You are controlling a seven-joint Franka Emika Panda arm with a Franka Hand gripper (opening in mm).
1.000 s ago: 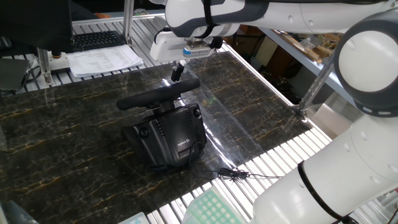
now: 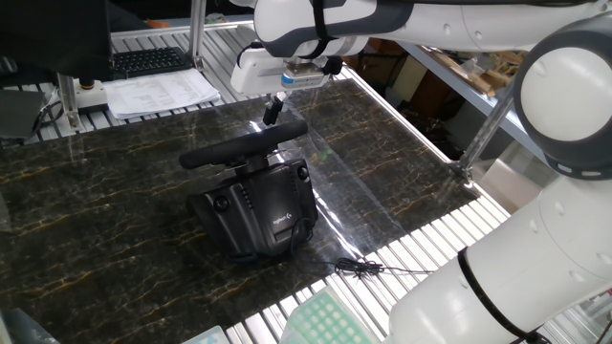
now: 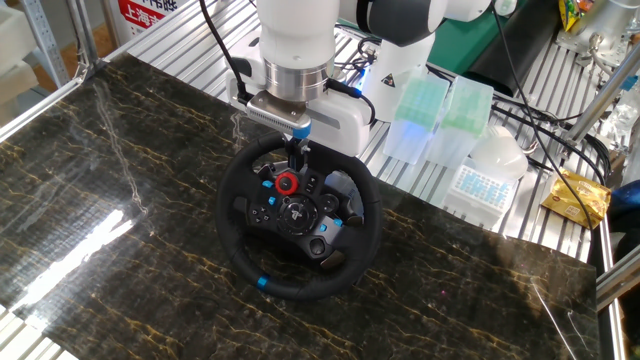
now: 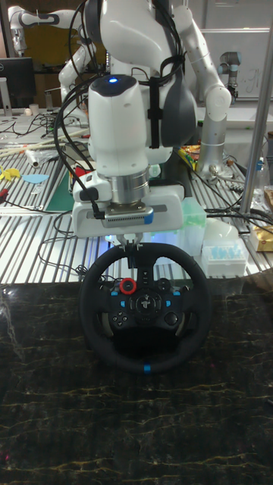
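Observation:
A black racing wheel (image 3: 370,235) with a red dial and blue buttons faces up from its base on the dark marbled tabletop. Its boxy black base (image 2: 266,212) shows in exterior view 1, under the tilted rim. At the rim's arm-side stretch is my gripper (image 3: 296,160), pointing down, its dark fingers close together. In exterior view 3 the gripper (image 4: 133,260) overlaps the top of the rim. From exterior view 1 the fingers (image 2: 273,111) reach down behind the rim, which hides their tips. Whether they touch or grip the rim is unclear.
A loose black cable (image 2: 358,267) trails off the marbled board (image 2: 86,225). Translucent boxes (image 3: 417,115) and a white tip rack (image 3: 480,195) stand on the slatted bench beside the arm. Open tabletop lies on both sides of the wheel.

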